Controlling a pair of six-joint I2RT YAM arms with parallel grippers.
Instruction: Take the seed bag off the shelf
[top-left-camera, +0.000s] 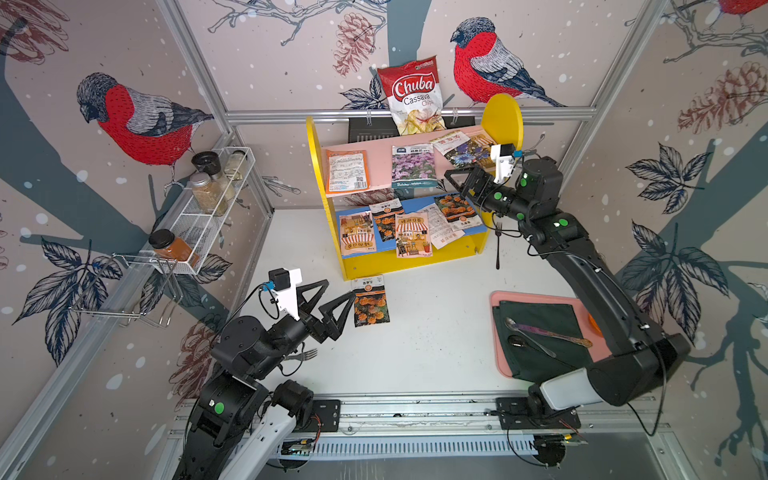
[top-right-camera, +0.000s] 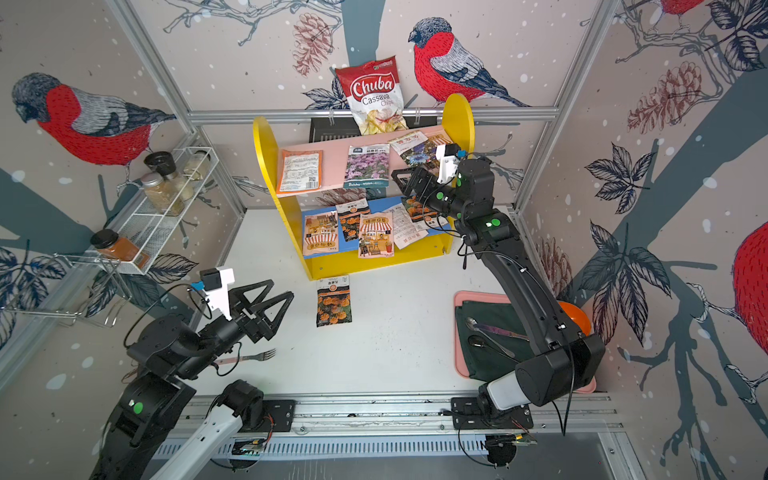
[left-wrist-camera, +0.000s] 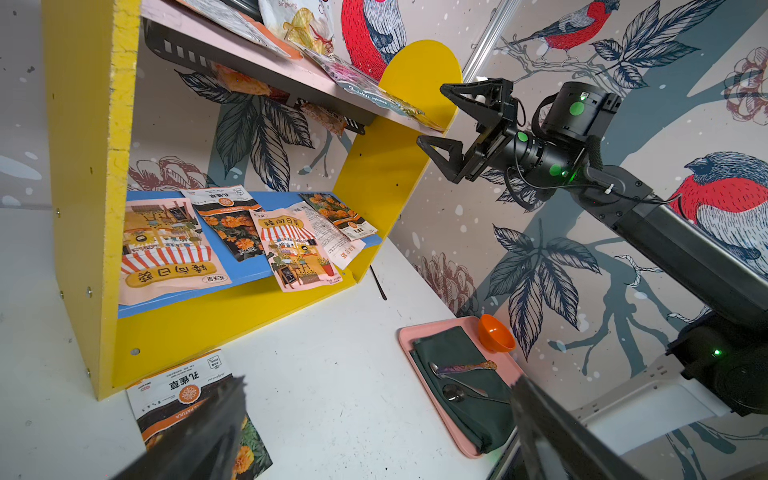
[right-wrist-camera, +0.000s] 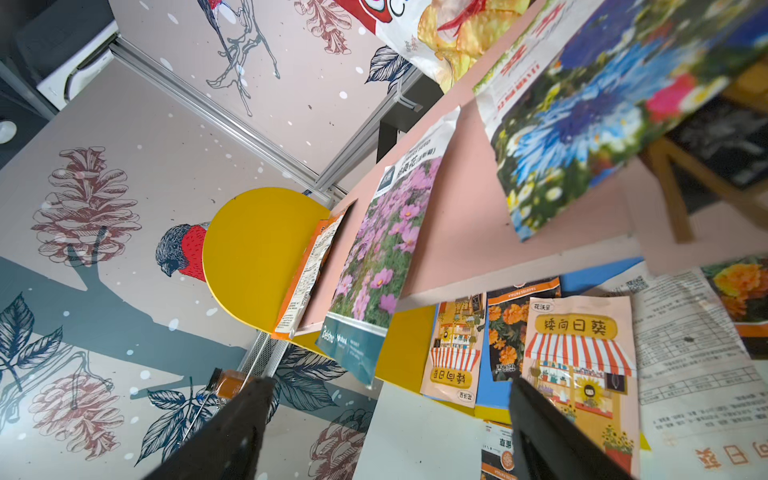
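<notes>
Several seed bags lie on the yellow-sided shelf unit (top-left-camera: 416, 261). The upper pink board (right-wrist-camera: 448, 264) carries a purple-flower bag (right-wrist-camera: 384, 248) jutting past its front edge, an orange-edged bag (top-left-camera: 347, 171) and a blue-flower bag (right-wrist-camera: 592, 104). In front of the upper board's right part, my right gripper (top-left-camera: 459, 177) stands open, with nothing held. On the white table before the unit lies a marigold bag (top-left-camera: 371, 301). My left gripper (top-left-camera: 339, 297) is open over the table just left of that bag, apart from the shelf.
Several more bags, such as a striped-awning bag (top-left-camera: 413, 234), lie on the lower blue board. A chips bag (top-left-camera: 413, 96) stands behind the top. A pink tray (top-left-camera: 497, 336) with cutlery sits right; a wire rack (top-left-camera: 212, 212) hangs left. The table's middle is clear.
</notes>
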